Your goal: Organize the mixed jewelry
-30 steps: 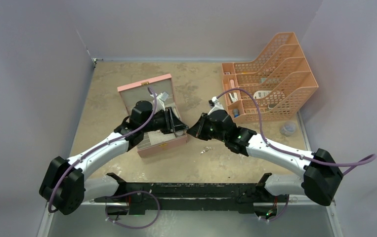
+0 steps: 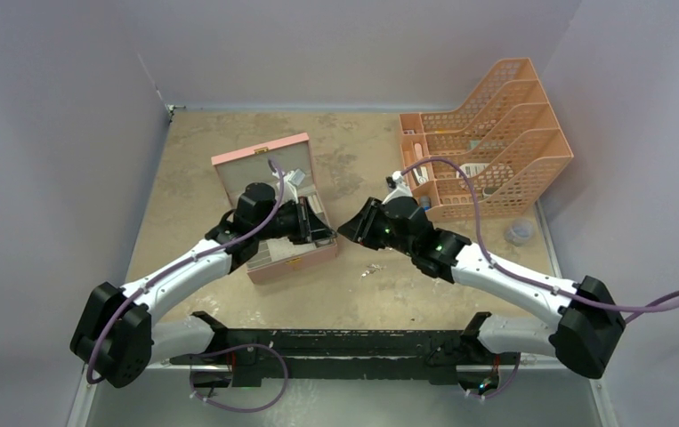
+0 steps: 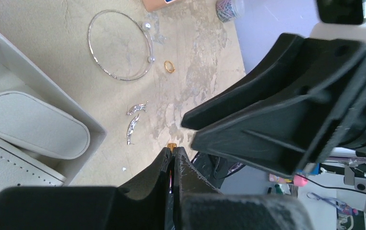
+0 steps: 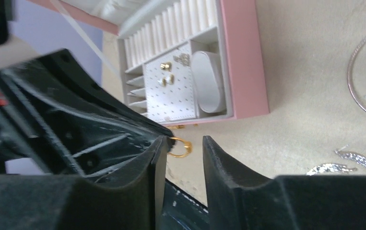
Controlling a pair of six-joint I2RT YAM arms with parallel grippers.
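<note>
My left gripper is shut on a gold hoop (image 4: 187, 146), whose free side sticks out past the fingertips. Just beside it, my right gripper stands open, the hoop's edge close to its left finger and no longer pinched. The pink jewelry box (image 4: 248, 62) lies open under the left arm. On its perforated pad (image 4: 178, 98) sit several gold and pearl studs (image 4: 166, 65) and a silver piece (image 4: 183, 58). Two glittering silver earrings (image 3: 134, 125) lie on the table, near a silver bangle (image 3: 93, 50) and a gold ring (image 3: 170, 66).
A peach organizer rack (image 2: 531, 173) with several compartments stands at the back right. A clear jar (image 2: 519, 232) is close by it. Open table (image 2: 362, 151) lies between box and rack.
The right gripper has drawn back to the right. The left gripper has kept its place with the hoop.
</note>
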